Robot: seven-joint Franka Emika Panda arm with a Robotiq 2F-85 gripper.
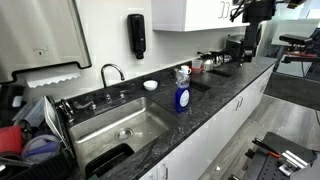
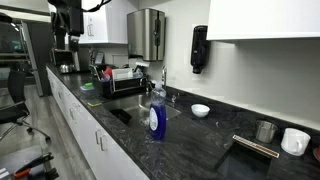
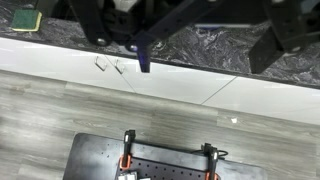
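Observation:
My gripper stands open in the wrist view, with nothing between its fingers; it looks down on the counter edge, white cabinet fronts and the floor. In exterior view 1 the arm hangs high at the upper right, and in exterior view 2 at the upper left, well above the counter. A blue bottle [image 1: 182, 98] is upright on the dark counter beyond the sink [image 1: 88, 146]; the same bottle [image 2: 158, 118] shows near the counter edge in exterior view 2. Behind it is a white bowl [image 2: 200, 110].
A loaded dish rack [image 1: 32, 135] stands left of the sink, near the tall faucet [image 1: 113, 70]. A green-yellow sponge [image 3: 25, 20] lies at a corner of the wrist view. A metal cup [image 2: 265, 131] and white mug [image 2: 295, 141] sit at the counter's far right.

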